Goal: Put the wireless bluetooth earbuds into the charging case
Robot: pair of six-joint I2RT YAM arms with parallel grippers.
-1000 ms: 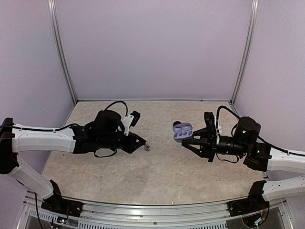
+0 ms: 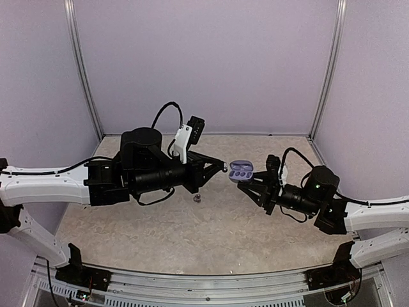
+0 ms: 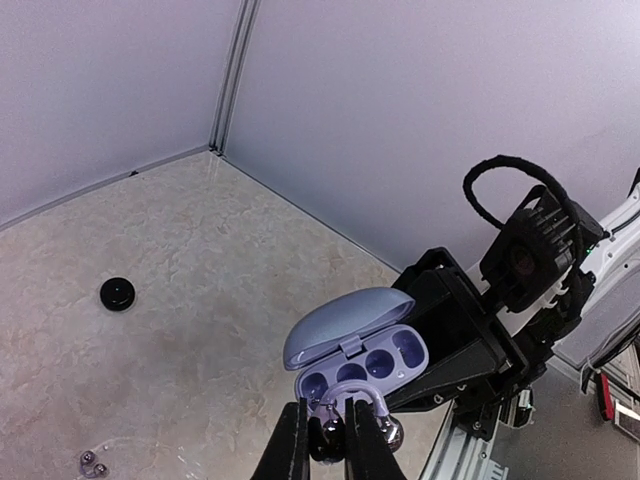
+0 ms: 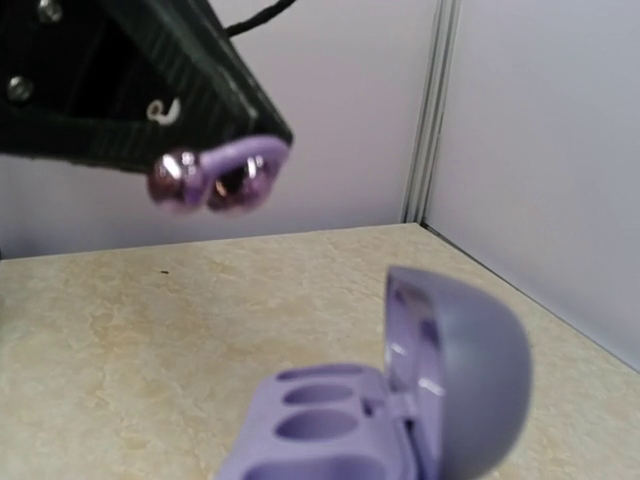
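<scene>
An earbud (image 4: 228, 175), purple band with shiny metallic ends, is pinched at the tips of my left gripper (image 2: 225, 167), which is shut on it. Lilac and open-lidded, the charging case (image 2: 241, 171) is held up by my right gripper (image 2: 241, 183), shut on its body. In the right wrist view the case (image 4: 330, 430) shows empty wells, with the earbud above and to the left, apart from it. From the left wrist view, the earbud (image 3: 352, 388) overlaps the near side of the case (image 3: 362, 340). A second earbud (image 2: 197, 198) lies on the table.
A round black object (image 3: 117, 294) sits on the table farther back. The table (image 2: 172, 236) is otherwise mostly bare, with pale walls (image 2: 204, 70) around it.
My left gripper has risen from beside the table earbud and moved right with an earbud, close to the case. The right gripper and case have shifted slightly left.
</scene>
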